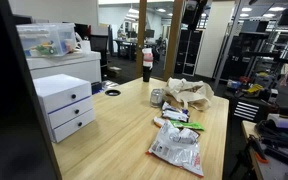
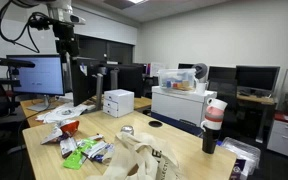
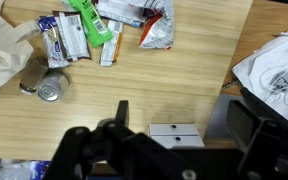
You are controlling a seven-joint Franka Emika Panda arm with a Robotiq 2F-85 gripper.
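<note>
My gripper hangs high above the wooden table, its dark fingers wide apart with bare tabletop and part of the drawer box showing between them. A silver and red snack bag [image 1: 176, 147] lies at the near side of the table. Beside it are a green packet [image 3: 92, 22] and small wrapped bars [image 3: 73, 36]. A metal can [image 3: 53, 86] stands near a crumpled beige cloth [image 3: 4, 50]. The white box with small drawers [image 1: 67, 103] sits along the table's left side in exterior view 1.
A red and white cup-like container on a dark base [image 2: 213, 118] stands at the table's far end. A clear plastic bin [image 1: 46, 40] rests on a white cabinet. The middle of the tabletop [image 3: 134, 95] is clear. Monitors stand behind.
</note>
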